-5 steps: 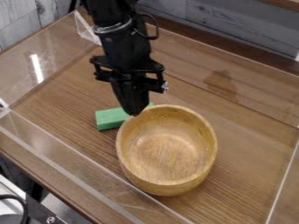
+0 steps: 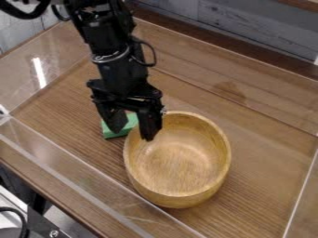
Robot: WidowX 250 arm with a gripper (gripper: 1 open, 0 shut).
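My black gripper hangs open at the centre of the camera view, low over a small green object, which it partly hides. The green object lies just left of an oval beige bowl. Whether the fingers touch the green object, I cannot tell.
The wooden table has clear room to the right and behind the bowl. A pale edge runs along the lower left, with a black cable near the bottom left corner.
The arm has moved left and toward the camera, lowering the gripper over the green object, more of which is now covered.
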